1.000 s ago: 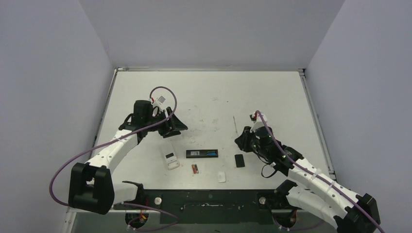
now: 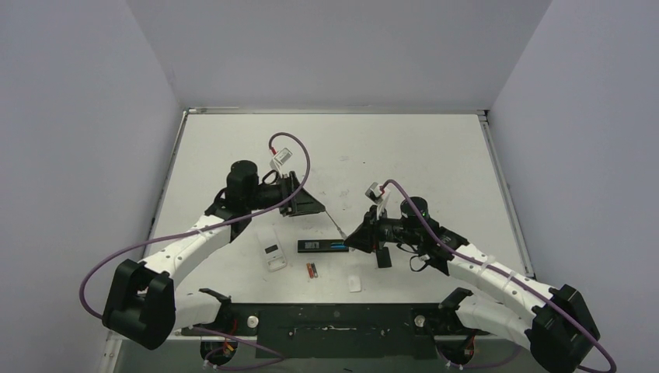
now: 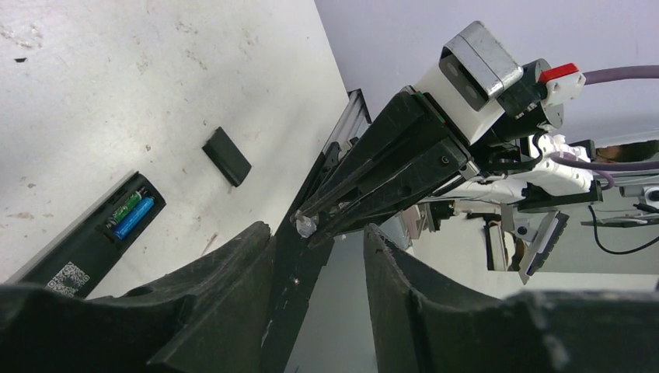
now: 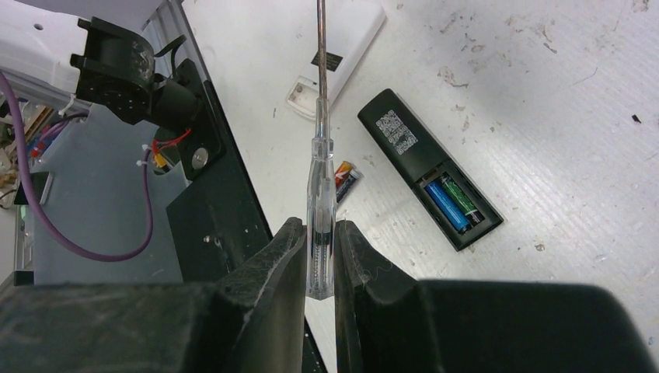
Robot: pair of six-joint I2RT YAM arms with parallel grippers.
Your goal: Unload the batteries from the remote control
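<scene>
The black remote (image 2: 311, 246) lies on the table with its battery bay uncovered. Inside it a blue battery (image 4: 448, 206) and a green battery (image 4: 461, 196) sit side by side. My right gripper is shut on the clear handle of a thin screwdriver (image 4: 320, 183), whose shaft points away from the gripper. Above the table, behind the remote, my left gripper is part open, with no object visible between its fingers; the right gripper and screwdriver appear beyond them. The black battery cover (image 3: 227, 156) rests apart from the remote.
A white device (image 2: 272, 252) with a small display lies left of the remote. Two loose batteries (image 2: 312, 270) and a small white cover (image 2: 354, 284) lie in front of it. The table's back half is clear.
My right gripper has moved left with the screwdriver, close to the remote's right end. The left gripper has shifted right toward the screwdriver's tip.
</scene>
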